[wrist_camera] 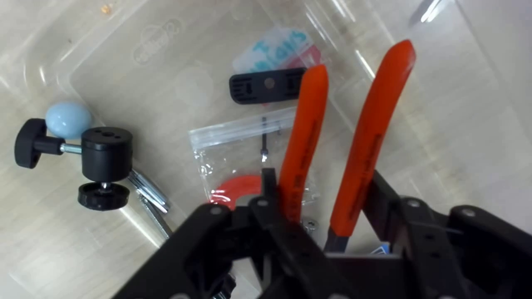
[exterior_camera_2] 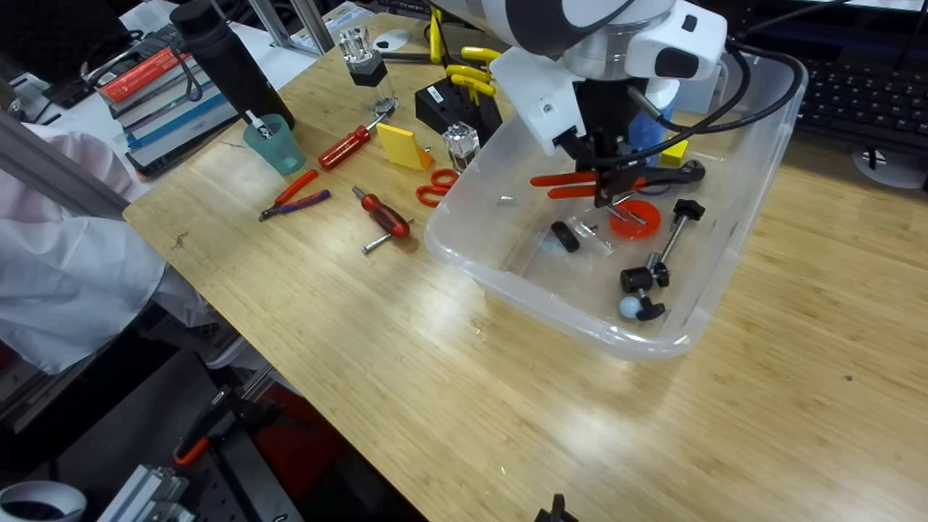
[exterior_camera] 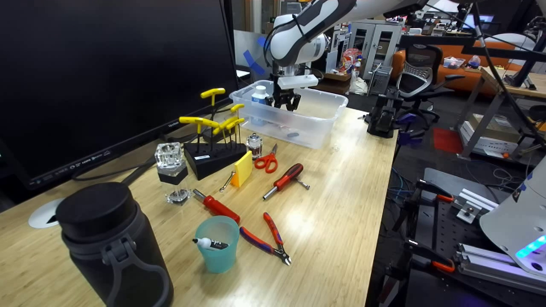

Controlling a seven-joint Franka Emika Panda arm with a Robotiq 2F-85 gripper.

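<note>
Orange-handled pliers (exterior_camera_2: 570,191) are held crosswise in my gripper (exterior_camera_2: 606,184), their dark head (exterior_camera_2: 692,171) pointing right in the second exterior view. In the wrist view both orange handles (wrist_camera: 359,149) run up between the fingers of the gripper, which is shut on them. The hand is over the clear plastic bin (exterior_camera: 338,115), and the pliers appear clear of its floor. From the first exterior view the pliers are hidden behind the hand and bin wall.
Inside the bin lie a black clamp piece (wrist_camera: 107,154), a blue ball (wrist_camera: 69,119), a small clear bag (wrist_camera: 229,159) and a blue-white bottle (exterior_camera: 259,97). Red scissors (exterior_camera: 267,163), screwdrivers, a hex-key stand (exterior_camera: 212,157) and a teal cup (exterior_camera: 219,256) occupy the table.
</note>
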